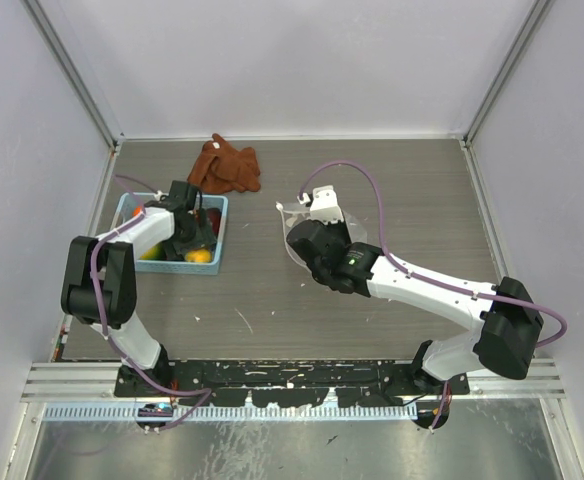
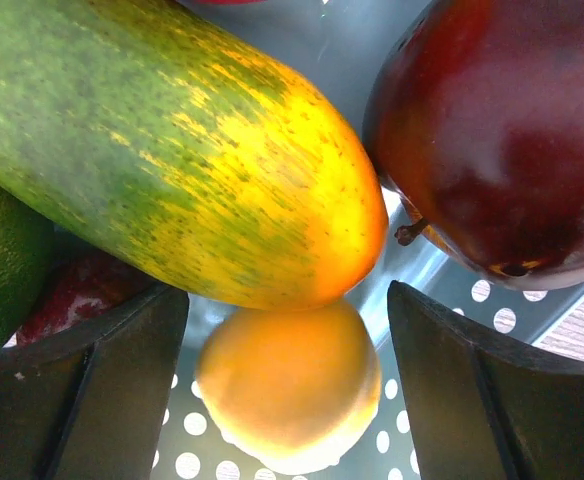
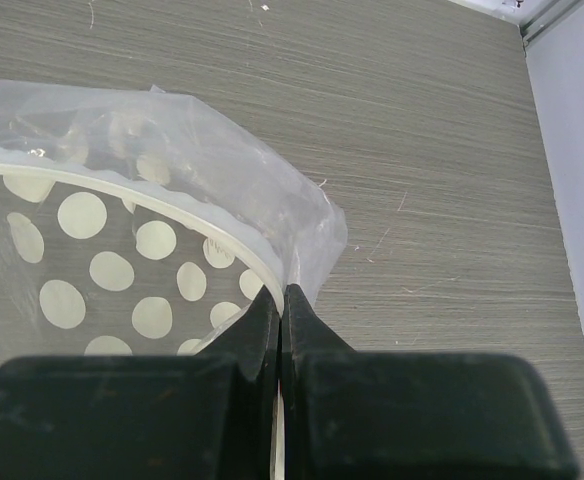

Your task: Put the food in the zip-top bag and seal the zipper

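In the left wrist view, an orange-yellow round fruit [image 2: 287, 385] lies in the bin between the spread fingers of my left gripper, which is open. Gaps show on both sides of the fruit. A long green-and-yellow fruit [image 2: 202, 150] rests just above it, partly over it. A dark red round fruit [image 2: 512, 130] is at upper right. My right gripper is shut on the edge of the clear zip bag [image 3: 302, 225]. The bag [image 1: 297, 215] stands with its mouth spread, and its visible part looks empty apart from its pale printed dots.
The blue bin [image 1: 219, 255] of food is at the left of the table. Behind it lies a crumpled brown cloth [image 1: 227, 168]. The grey tabletop [image 1: 247, 300] between the bin and the bag is clear.
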